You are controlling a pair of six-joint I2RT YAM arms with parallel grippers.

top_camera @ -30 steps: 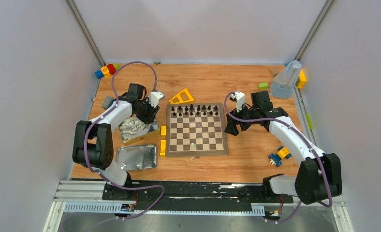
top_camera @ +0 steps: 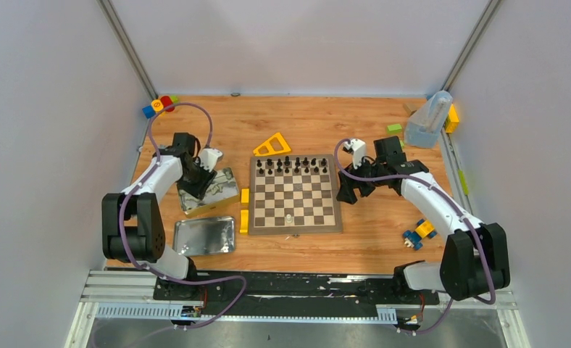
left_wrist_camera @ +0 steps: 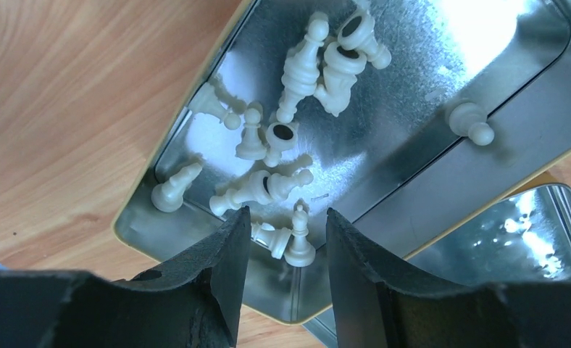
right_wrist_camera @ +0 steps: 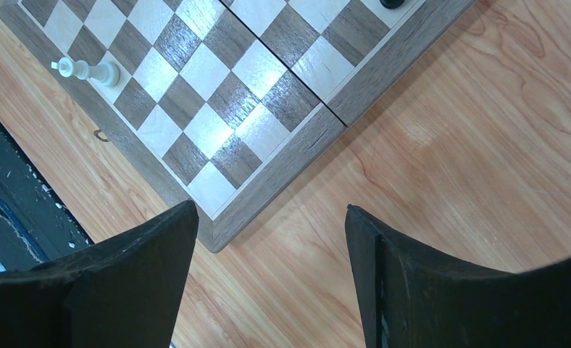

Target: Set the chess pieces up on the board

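My left gripper is open over a metal box (top_camera: 210,206) of white chess pieces, lying loose; a white piece (left_wrist_camera: 299,250) sits low between the fingertips in the left wrist view, not visibly gripped. The chessboard (top_camera: 256,206) carries black pieces (top_camera: 306,161) in two rows along its back and a single white piece (right_wrist_camera: 107,72) standing near the front edge. My right gripper is open beside the board's right side, above bare wood, with nothing between its fingers.
An empty metal tray (top_camera: 204,235) lies in front of the box. Yellow blocks (top_camera: 244,221) and a yellow triangle (top_camera: 272,145) border the board. A plastic container (top_camera: 424,123) is at back right, a toy car (top_camera: 420,233) at front right.
My left gripper has moved leftward and toward the front, from the box's back right corner to over its middle. The right arm looks almost unchanged.
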